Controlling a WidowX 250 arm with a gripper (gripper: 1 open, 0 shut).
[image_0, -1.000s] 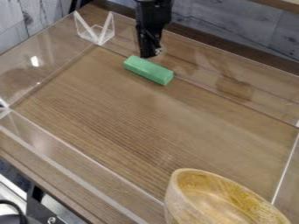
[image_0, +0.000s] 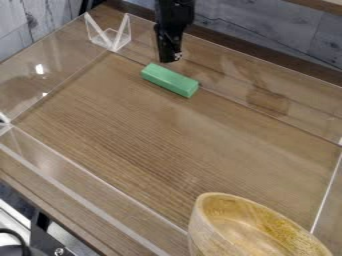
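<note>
The black gripper (image_0: 170, 45) hangs at the top centre of the camera view, above and behind a green rectangular block (image_0: 171, 80) that lies on the wooden table (image_0: 147, 150). The gripper is apart from the block. It is small and dark, so whether its fingers are open or shut is unclear.
A large pale yellow container (image_0: 247, 230) fills the bottom right corner. A clear plastic V-shaped piece (image_0: 110, 32) stands at the upper left. A dark wall borders the back. The rest of the table is clear.
The gripper has shifted slightly left and back, away from the block. The block and the container have not moved.
</note>
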